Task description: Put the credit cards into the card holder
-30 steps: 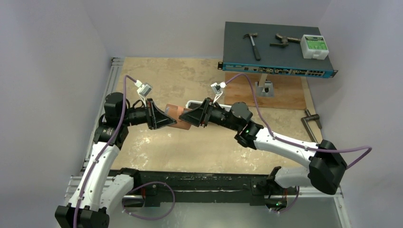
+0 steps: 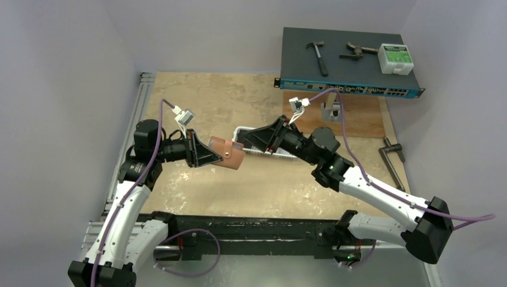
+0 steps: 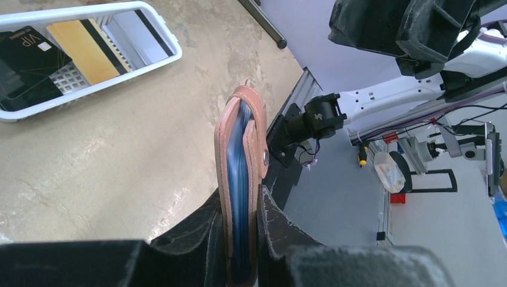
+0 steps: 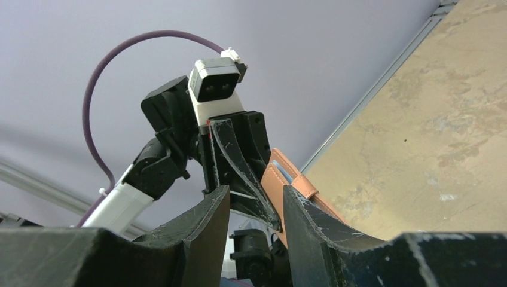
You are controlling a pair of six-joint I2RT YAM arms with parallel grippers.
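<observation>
My left gripper [image 2: 219, 158] is shut on the tan leather card holder [image 2: 229, 153], holding it above the table. A strap with a snap lies across the holder. In the left wrist view the card holder [image 3: 240, 173] stands upright between the fingers, bluish sleeves showing inside its open edge. My right gripper [image 2: 246, 137] is just right of the holder, apart from it. In the right wrist view its fingers [image 4: 206, 239] stand part open with nothing between them. Several cards lie in the white basket [image 3: 140, 75]: a black VIP card [image 3: 36, 51], a gold card [image 3: 84, 48] and a silver card [image 3: 134, 39].
The basket stands on the table [image 2: 203, 197] under the right gripper. Behind it on the right is a dark rack unit [image 2: 335, 54] with hammers and a white box [image 2: 396, 58]. Bare table lies in front and at back left.
The right gripper, at the card holder's edge a second ago, has drawn away to the right and slightly up in the view. The card holder stays in the left gripper, slightly turned.
</observation>
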